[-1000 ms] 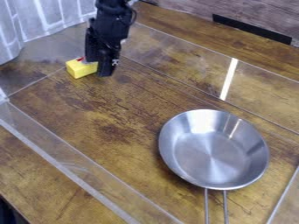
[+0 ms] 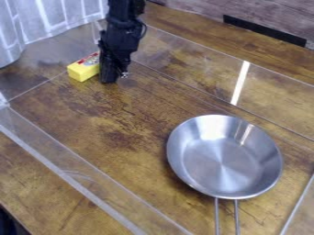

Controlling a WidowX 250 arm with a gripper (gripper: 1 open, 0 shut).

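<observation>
A yellow block point(image 2: 83, 68) with some red and white on it lies on the wooden table at the upper left. My black gripper point(image 2: 113, 72) is down low just to the right of it, touching or very close to its right end; its fingertips are dark and small, and I see nothing clearly held between them. A steel pan point(image 2: 223, 154) with a long wire handle rests at the lower right.
The middle and left foreground of the wooden table point(image 2: 98, 156) are clear. A pale, crinkled translucent object point(image 2: 15, 27) stands at the far top left. A dark wall runs along the back right.
My gripper has moved only a little, still up against the yellow block. The pan has not moved.
</observation>
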